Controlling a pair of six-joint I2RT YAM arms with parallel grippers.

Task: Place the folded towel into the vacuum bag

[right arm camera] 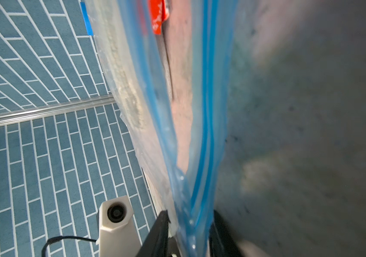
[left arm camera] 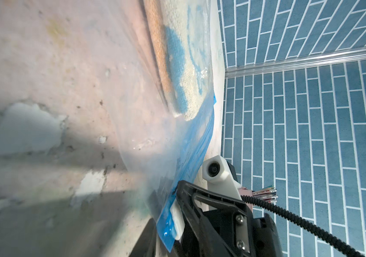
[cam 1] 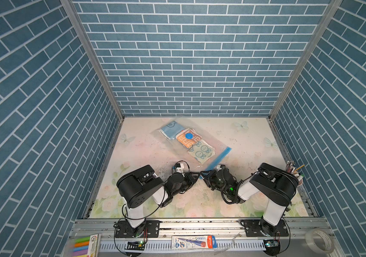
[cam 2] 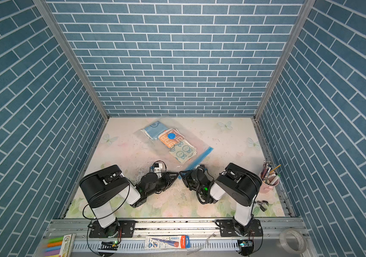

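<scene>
The clear vacuum bag (cam 1: 217,158) lies diagonally at mid table, its blue zip strip toward the front right, a round blue valve (cam 1: 189,136) on top. Folded towels (cam 1: 201,150) in blue, orange and cream lie inside it. Both grippers meet at the bag's near zip corner. My left gripper (cam 1: 195,174) is part open, its fingertips at the zip corner beside the other gripper. My right gripper (cam 1: 205,175) stands open with the blue zip strip (right arm camera: 202,141) running down between its fingers. Whether either grips the film is hard to tell.
A pink cup of pens (cam 2: 268,180) stands at the right edge, with a small dark object near it in the top right view. Blue tiled walls enclose three sides. The back corners and far left of the table are clear.
</scene>
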